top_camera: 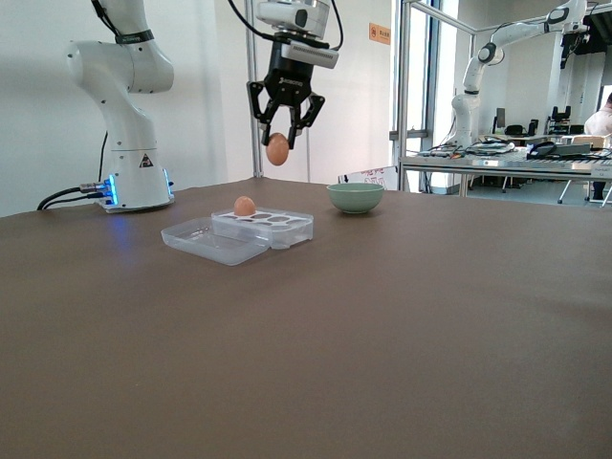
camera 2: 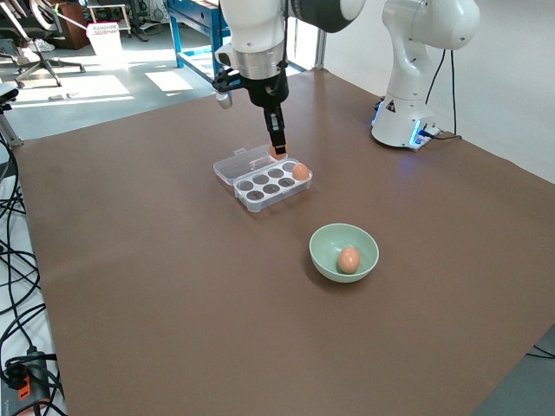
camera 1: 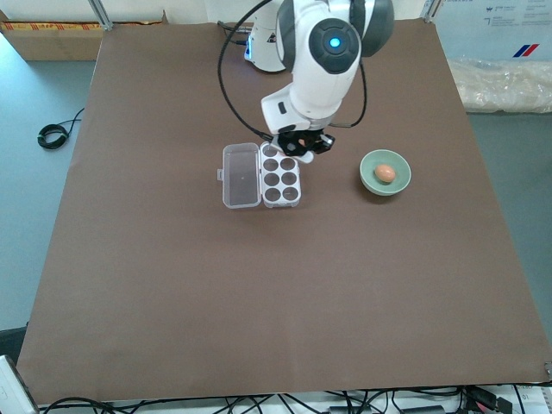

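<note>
My gripper [top_camera: 278,134] is shut on an egg [top_camera: 278,149], held in the air above the egg box, as the top view shows; in the left view its underside is hidden. The clear plastic egg box [camera 1: 280,181] lies open, its lid [camera 1: 241,176] flat beside it. Another egg [top_camera: 245,207] sits in the box, also seen in the right view [camera 2: 301,172]. A green bowl [camera 2: 327,243] holds one more egg [camera 2: 349,260].
The brown table [camera 1: 276,293] is clear around the box and bowl. A white robot arm base [top_camera: 134,191] with cables stands at the back of the table.
</note>
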